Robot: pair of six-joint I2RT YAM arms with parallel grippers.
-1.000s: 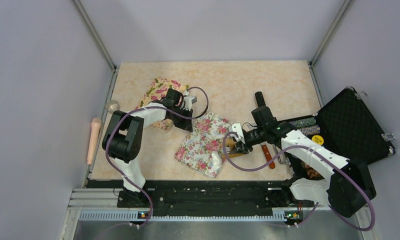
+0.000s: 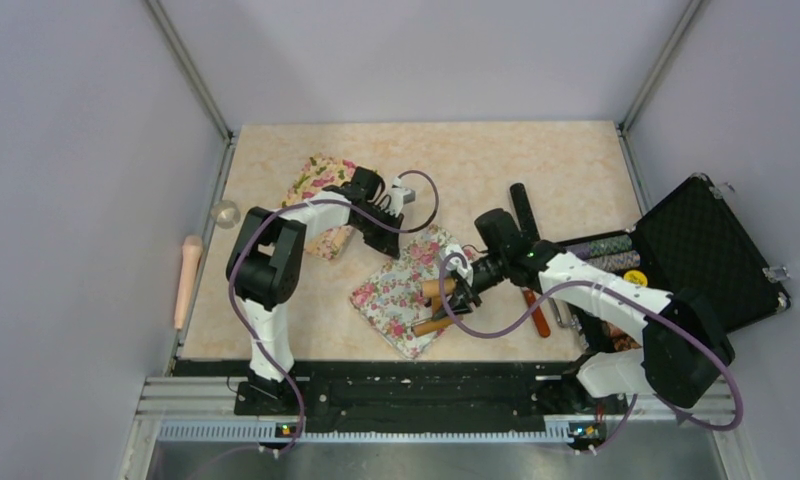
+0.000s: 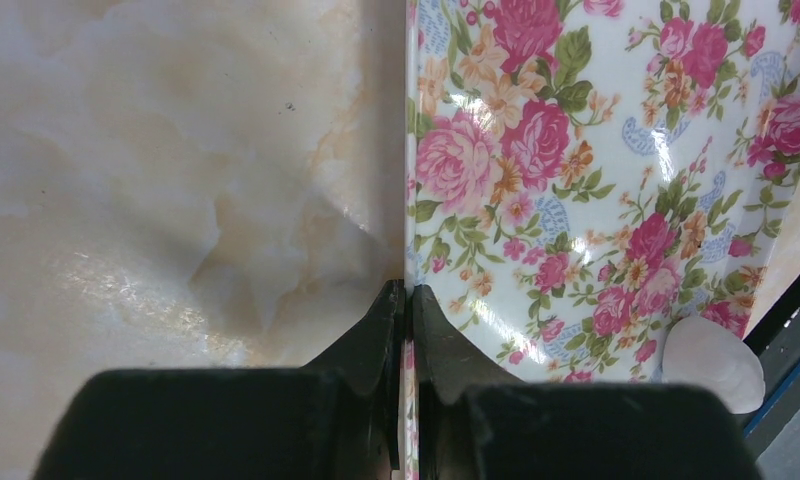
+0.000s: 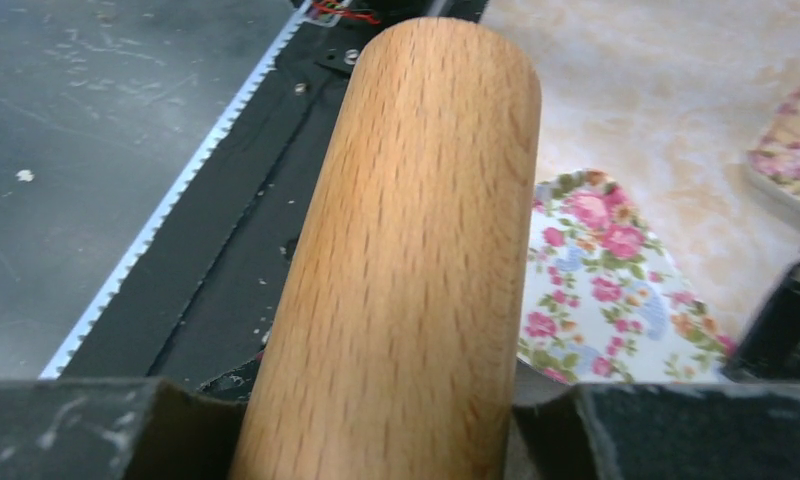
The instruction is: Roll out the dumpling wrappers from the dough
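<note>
A floral board (image 2: 386, 305) lies at the table's front middle. My left gripper is shut on its upper-left edge, seen as a thin rim between the fingertips. A flattened piece of white dough (image 3: 713, 365) sits at the board's lower right corner in the left wrist view; from above, the rolling pin hides it. My right gripper (image 2: 456, 300) is shut on the wooden rolling pin (image 4: 386, 250), held over the lower right part of the board.
A second floral board (image 2: 316, 175) lies behind the left arm. An open black case (image 2: 706, 255) with patterned rollers stands at the right, beside a dark bar (image 2: 522, 205) and a reddish stick (image 2: 539, 320). The back of the table is clear.
The right gripper has moved toward the front left with the rolling pin, now covering the dough from above. The left gripper has shifted slightly right, and the board has shifted a little.
</note>
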